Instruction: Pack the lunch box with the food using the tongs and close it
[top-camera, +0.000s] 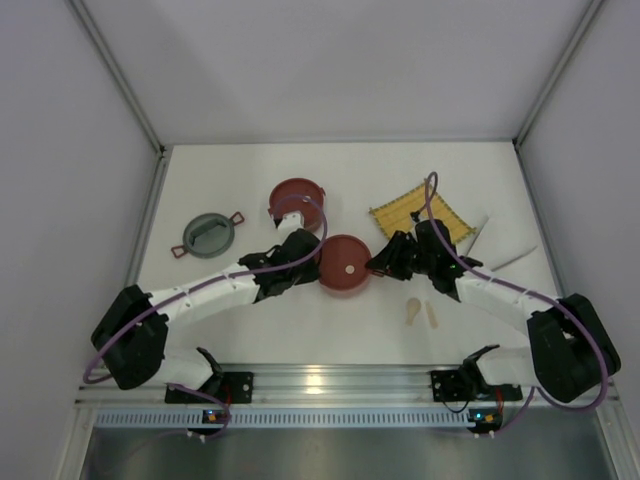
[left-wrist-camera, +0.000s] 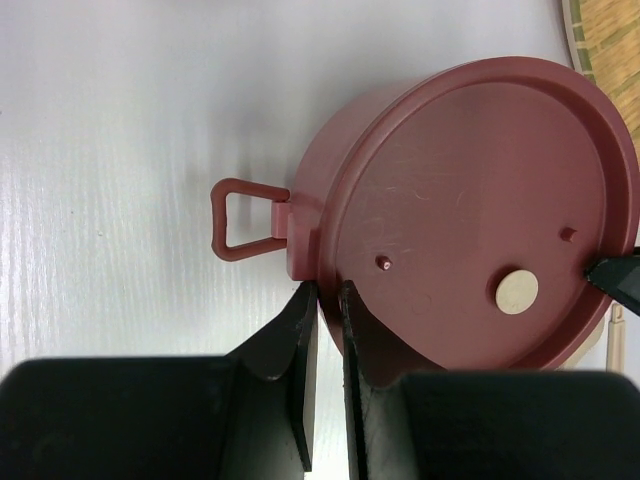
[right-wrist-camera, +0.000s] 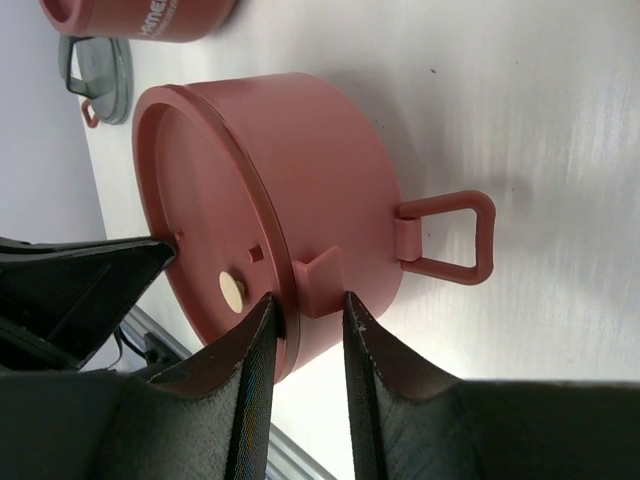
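In the middle of the top view is a round brown-red lunch box container (top-camera: 338, 256), with a rimmed, flat face carrying a pale disc. My left gripper has its fingers on both sides of the rim, beside a side loop handle (left-wrist-camera: 220, 215), closed in on it. On the opposite side, my right gripper pinches the rim by a small tab (right-wrist-camera: 322, 283), another loop handle (right-wrist-camera: 485, 235) standing out nearby. Shadow shows on the table beside the container; whether its base touches the table cannot be told.
Behind it stands a second brown-red container (top-camera: 297, 187). A grey-green lid (top-camera: 202, 222) with red clips lies at left. A yellow woven mat (top-camera: 392, 214) is at back right, with thin white sticks (top-camera: 515, 257) beyond it. A small spoon (top-camera: 413, 306) and flat stick (top-camera: 432, 316) lie at front.
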